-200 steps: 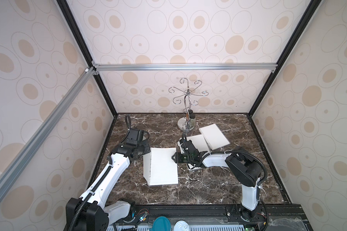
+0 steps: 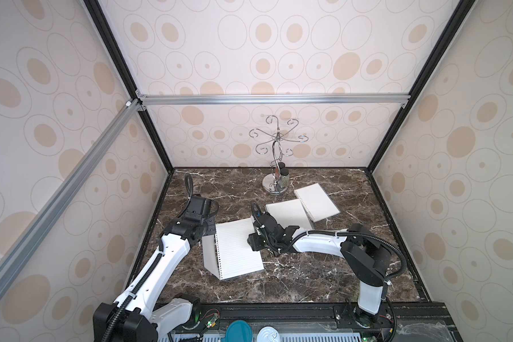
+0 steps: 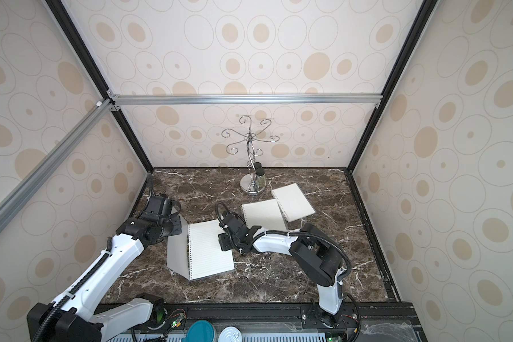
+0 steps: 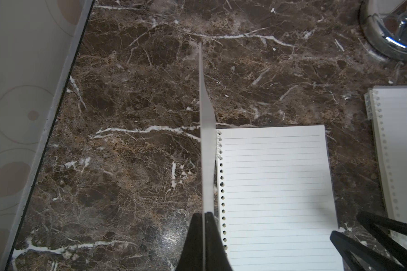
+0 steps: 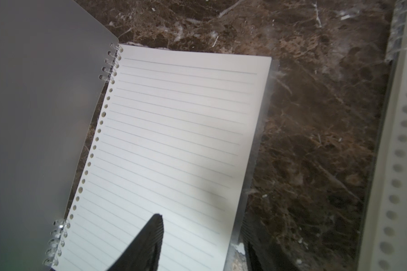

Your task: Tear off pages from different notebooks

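Note:
The open spiral notebook shows a white lined page (image 2: pixel 239 250), its punched holes along the left side, a few clear rings at both ends. Its grey cover stands raised on the left, seen edge-on in the left wrist view. My left gripper is shut on this thin cover (image 4: pixel 208 135). Above the right part of the page, my right gripper is open; its left finger (image 5: pixel 151 239) is over the paper and its right finger (image 5: pixel 253 244) beyond the right edge. Nothing shows gripped between them.
Two other spiral notebooks lie at right: a nearer one (image 2: pixel 287 215), partly under my right arm, and a farther one (image 2: pixel 317 201). A chrome stand (image 2: pixel 275 185) with small dark jars is at the back. The table's back left is clear.
The cover has swung farther left with my left gripper. My right gripper has moved left from the page's edge to over its right part, and the notebook has turned slightly.

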